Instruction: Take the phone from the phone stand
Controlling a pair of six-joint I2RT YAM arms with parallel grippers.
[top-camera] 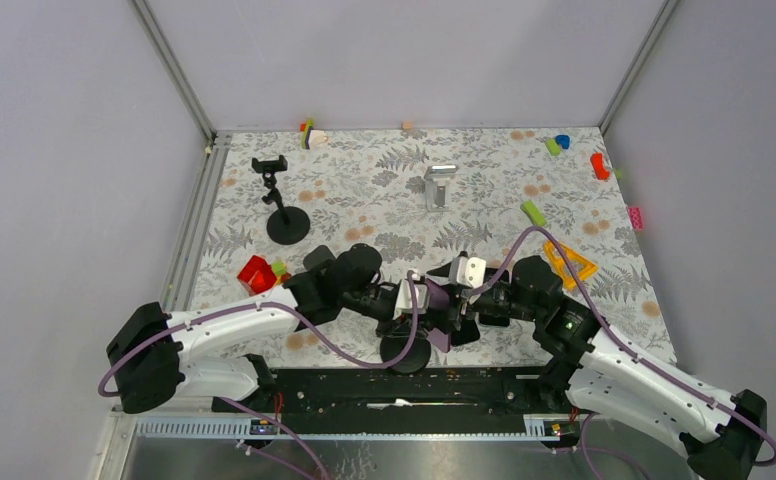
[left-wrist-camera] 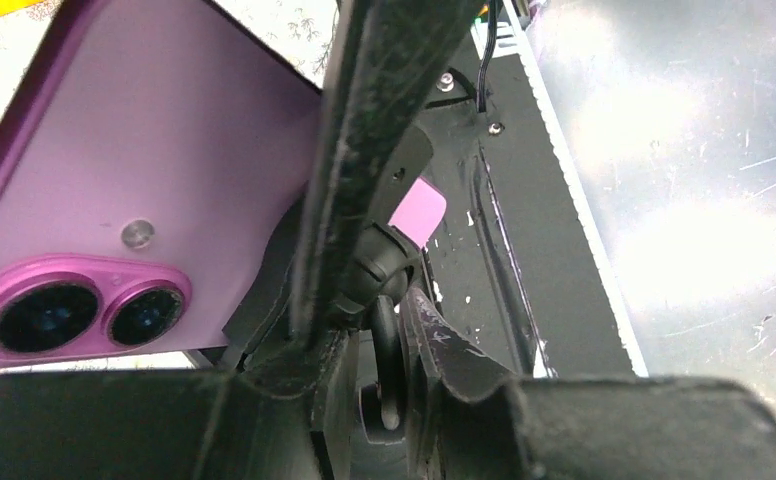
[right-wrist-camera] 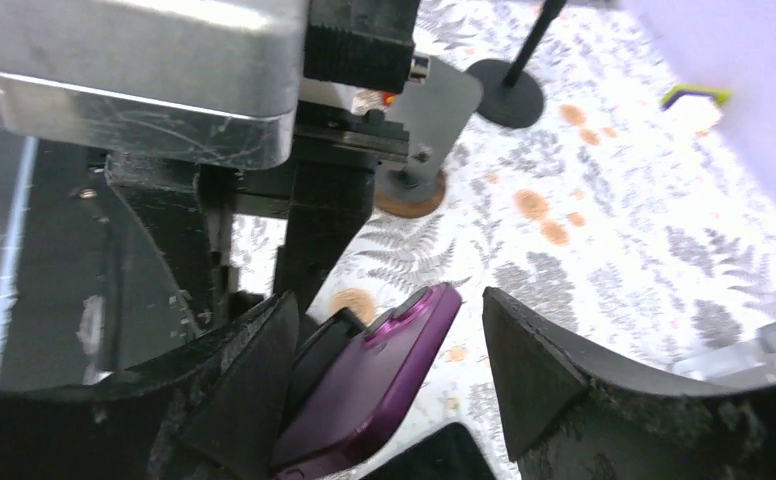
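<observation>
The purple phone (left-wrist-camera: 164, 170) shows its back and two lenses in the left wrist view, held in the black clamp of the phone stand (left-wrist-camera: 379, 265). My left gripper has its fingers close around the stand's thin stem, below the clamp. In the right wrist view the phone (right-wrist-camera: 389, 375) reaches up between the fingers of my right gripper. These stand apart; the phone lies nearer the left finger, with clear space toward the right one. From above, the stand's round base (top-camera: 405, 356) shows under my left gripper (top-camera: 419, 312).
Dark flat items (top-camera: 466, 333) lie beside the stand. A second black stand (top-camera: 288, 225) and a silver stand (top-camera: 440, 188) are farther back. Red blocks (top-camera: 256, 274) lie left, a yellow frame (top-camera: 571, 263) right. Both arms nearly meet at the front middle.
</observation>
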